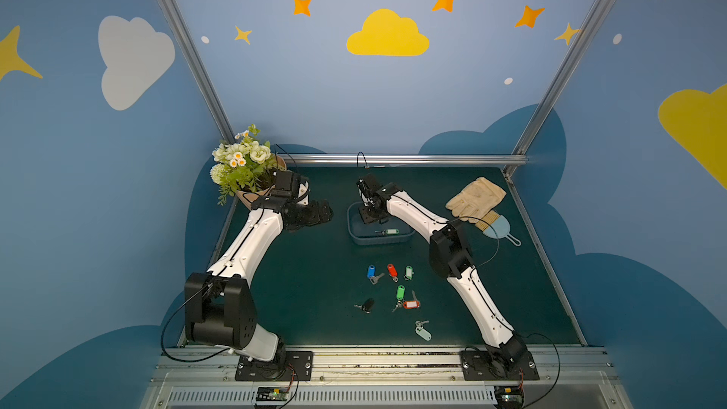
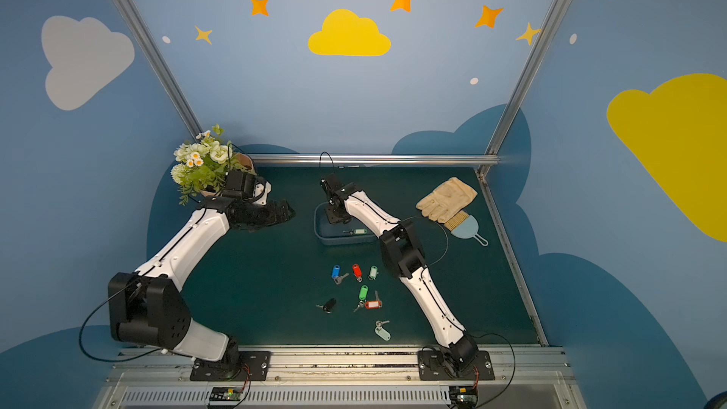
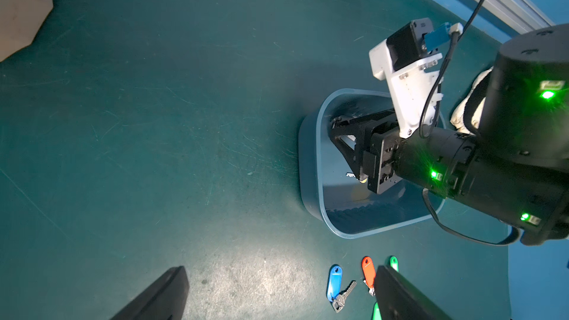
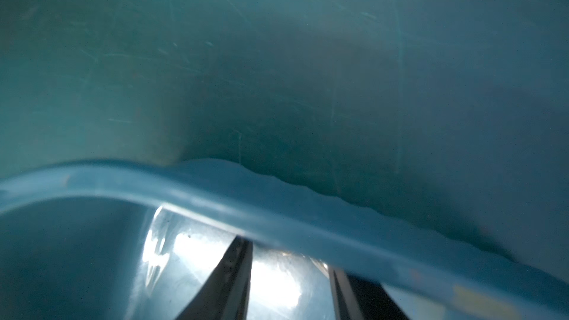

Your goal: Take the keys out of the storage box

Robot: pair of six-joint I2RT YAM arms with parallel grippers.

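The blue-grey storage box (image 1: 381, 241) stands in the middle of the table. A key with a pale green tag (image 1: 390, 231) lies on its floor near the front wall. My right gripper reaches down inside the box, fingers apart, close to the far wall. A metallic sliver (image 4: 320, 265) shows by one fingertip, partly hidden by the rim; I cannot tell whether it is a key. In the left wrist view, a bit of key (image 3: 351, 174) peeks out beside the right gripper. To the left of the box, my left gripper hangs open and empty over the table.
In front of the box lie several tagged keys, among them a blue one (image 1: 371, 272), a red one (image 1: 392, 269) and a black one (image 1: 368, 305). Gloves (image 1: 477, 198) and a dustpan (image 1: 500, 227) lie right; a flower pot (image 1: 246, 163) stands back left.
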